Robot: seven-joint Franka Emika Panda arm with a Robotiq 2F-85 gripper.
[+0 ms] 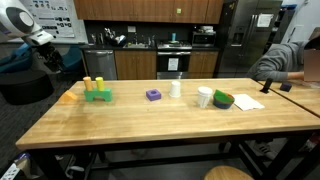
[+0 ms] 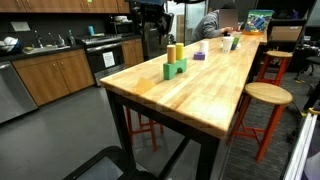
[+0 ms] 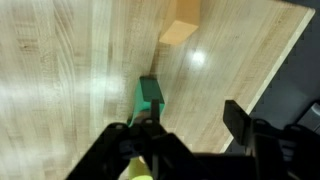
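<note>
My gripper (image 1: 53,63) hangs in the air above the table's left end, its fingers apart. In the wrist view the gripper has bare wood between its fingers. An orange block (image 3: 181,20) lies on the table beyond the fingertips, apart from them. The same orange block (image 1: 68,97) is at the table's left edge in exterior view 1. Beside it stands a green block structure (image 1: 98,95) with an orange and a yellow block (image 1: 87,83) rising from it. In exterior view 2 the green structure (image 2: 174,69) is near the table corner.
Along the table (image 1: 150,125) are a purple block (image 1: 153,95), a white cup (image 1: 175,89), another white cup (image 1: 204,97) and a bowl (image 1: 222,101) with colored contents. Bare wood fills the front and middle. The table's edge is close to the orange block.
</note>
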